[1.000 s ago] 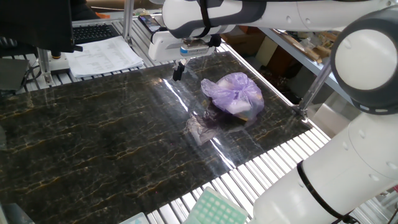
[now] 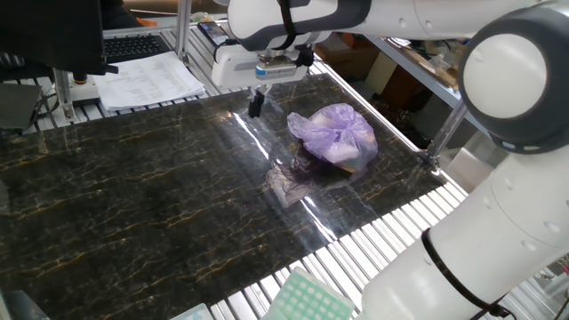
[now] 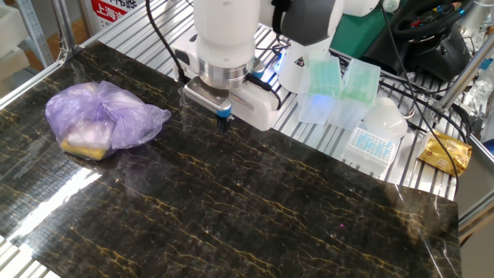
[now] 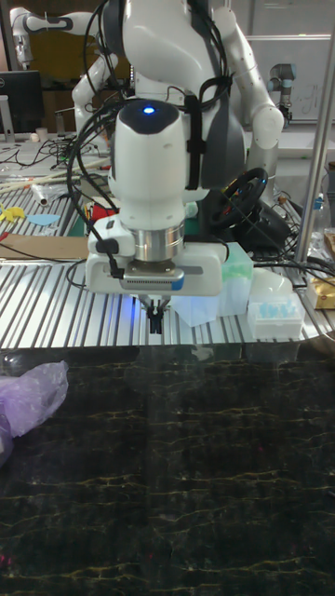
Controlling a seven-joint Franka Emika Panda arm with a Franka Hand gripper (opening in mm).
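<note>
A purple translucent plastic bag (image 2: 336, 135), knotted and bulging with its contents, rests on the dark marbled board (image 2: 133, 204). Something yellow shows through its lower side in exterior view 2, where the bag (image 3: 96, 120) lies at the left. Only part of the bag (image 4: 32, 398) enters exterior view 3, at the left edge. My gripper (image 4: 155, 318) points down with its dark fingers together, and nothing shows between them. The gripper (image 3: 224, 123) hangs to one side of the bag, apart from it, near the board's robot-side edge.
Beside the robot base stand translucent green-tinted boxes (image 3: 359, 81), a white rack with blue dots (image 3: 370, 149) and a gold packet (image 3: 445, 153). Paper sheets (image 2: 149, 82) lie beyond the board. Most of the board's surface is bare.
The arm's elbow has shifted slightly left and up in exterior view 1, and the gripper has dropped a very little. The bag has stayed where it was.
</note>
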